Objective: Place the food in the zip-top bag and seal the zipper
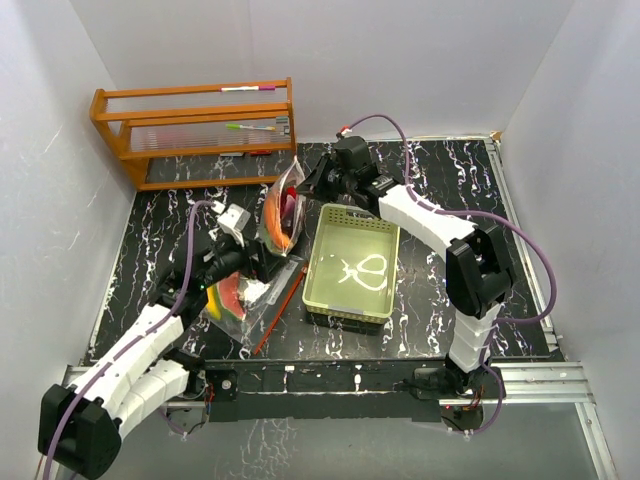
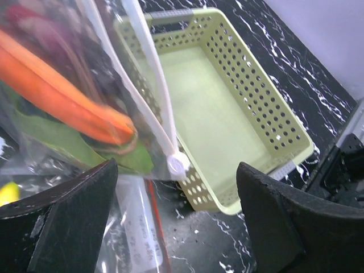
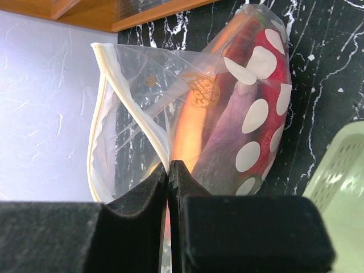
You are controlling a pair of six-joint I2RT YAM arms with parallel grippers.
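Observation:
A clear zip bag with white spots hangs upright, holding an orange carrot-like item, a purple item and a red item. My right gripper is shut on the bag's top zipper edge. My left gripper stands open below and to the left of the bag, with the lower zipper end near its fingers in the left wrist view. A second clear bag with yellow and watermelon-like pieces lies on the table beneath my left arm.
A green basket stands right of the bags. A wooden rack is at the back left, and an orange stick lies beside the basket. The table is clear to the right of the basket.

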